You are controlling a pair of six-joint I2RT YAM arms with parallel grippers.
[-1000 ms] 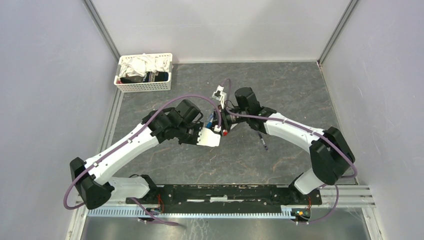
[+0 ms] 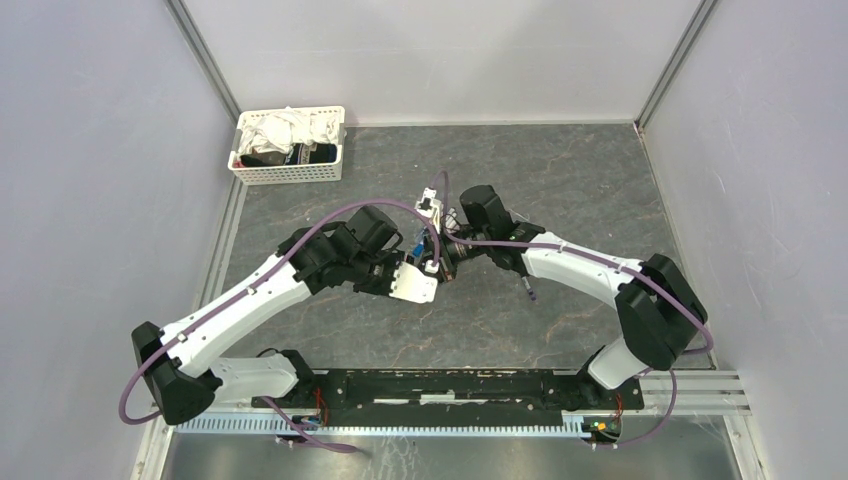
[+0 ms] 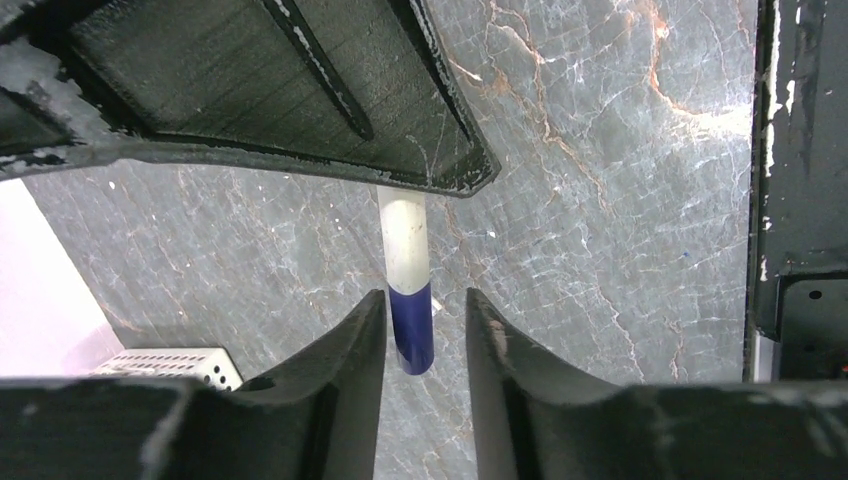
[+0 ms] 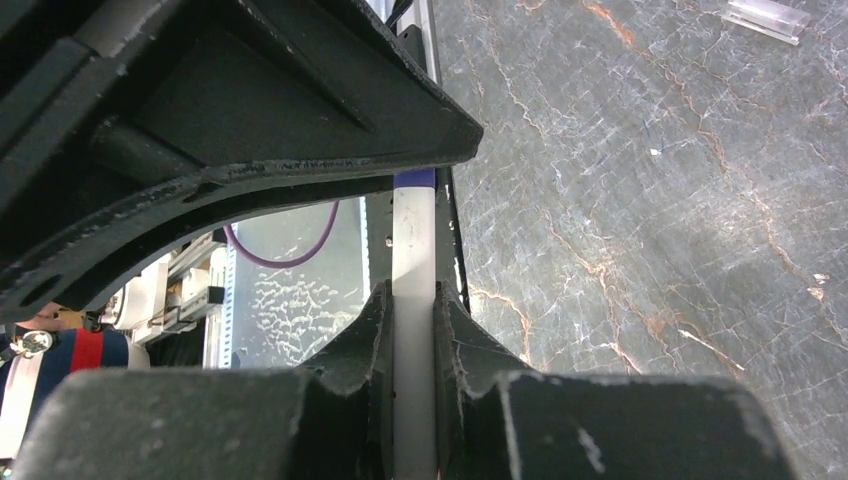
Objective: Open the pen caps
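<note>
A white pen [image 4: 414, 270] with a dark blue end is between the grippers. In the right wrist view its white body runs between the fingers of my right gripper, which is shut on it. The left gripper's black body covers most of the blue end there. In the left wrist view, the blue end [image 3: 411, 325] shows between the fingers of my left gripper, which stands open. It lies beside the left finger, with a gap to the other; I cannot tell whether it touches. The right gripper's dark body hides the rest of the pen there.
Another dark pen [image 2: 528, 288] lies on the grey table under the right arm. A clear plastic piece [image 4: 765, 18] rests on the table. The white basket [image 2: 290, 174] of cloths stands at the back left. The back right of the table is clear.
The right gripper has moved slightly left. The left arm has moved only a little. Basket and loose dark pen have stayed put.
</note>
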